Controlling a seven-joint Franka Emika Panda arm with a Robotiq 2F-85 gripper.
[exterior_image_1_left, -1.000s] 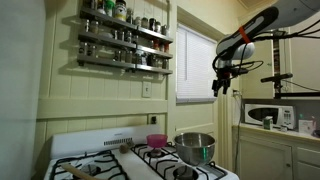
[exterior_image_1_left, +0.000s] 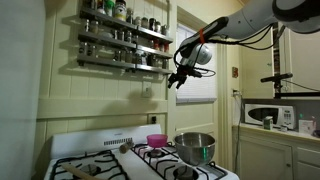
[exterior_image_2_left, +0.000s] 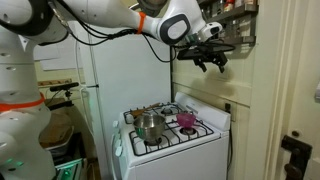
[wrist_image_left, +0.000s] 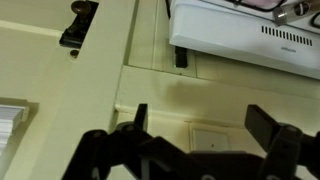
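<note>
My gripper (exterior_image_1_left: 174, 82) hangs high in the air near the shelves, well above the stove. Its two dark fingers (wrist_image_left: 141, 117) stand wide apart in the wrist view, and the fingers are open with nothing between them. Beyond them that view shows pale wall panelling and a wall plate (wrist_image_left: 208, 137). On the stove (exterior_image_2_left: 150, 146) stand a large metal pot (exterior_image_1_left: 195, 148) and, at the back, a pink bowl (exterior_image_1_left: 157, 140). A wooden utensil (exterior_image_1_left: 77, 172) lies across the burners at the left in the first exterior view.
Spice shelves (exterior_image_1_left: 125, 41) with jars are fixed to the wall close to the gripper. A window blind (exterior_image_1_left: 196, 82) lies behind the arm. A microwave (exterior_image_1_left: 268, 114) sits on the right-hand counter. Open air separates the gripper from the stove.
The arm has swung leftward in the first exterior view, bringing the gripper from near the microwave side to beside the shelves. The pot and bowl have stayed put.
</note>
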